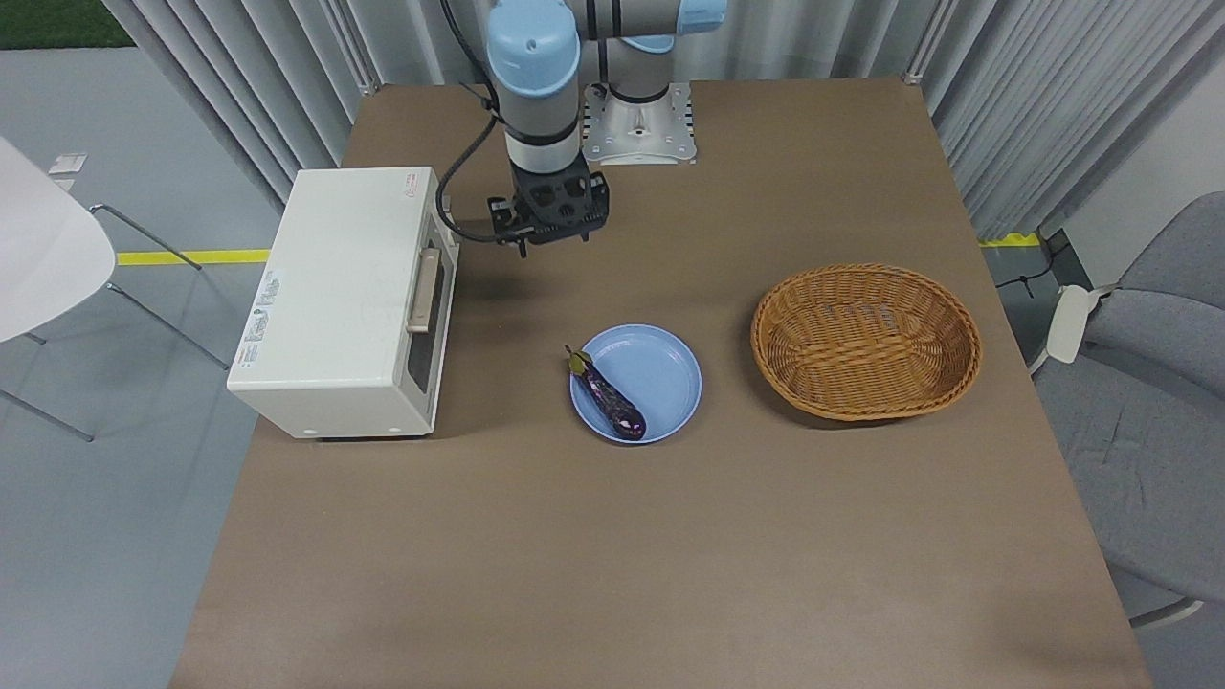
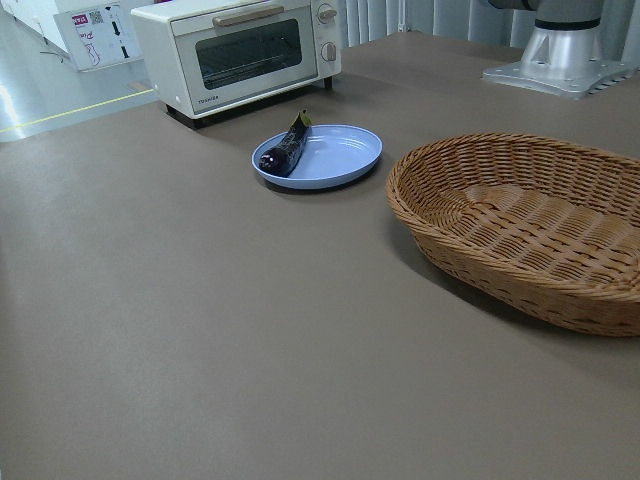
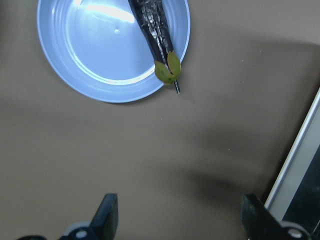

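A dark purple eggplant (image 1: 611,397) with a green calyx lies on a blue plate (image 1: 660,379); in the wrist view its stem (image 3: 170,70) points over the plate's rim. My gripper (image 1: 553,241) hangs above the table, behind and left of the plate. In the wrist view the gripper has its two fingers wide apart, open, with only bare table between them.
A white toaster oven (image 1: 322,299) stands at the left, its door facing the plate and close beside my gripper. A wicker basket (image 1: 867,344) sits right of the plate. The front of the table (image 1: 666,563) is clear.
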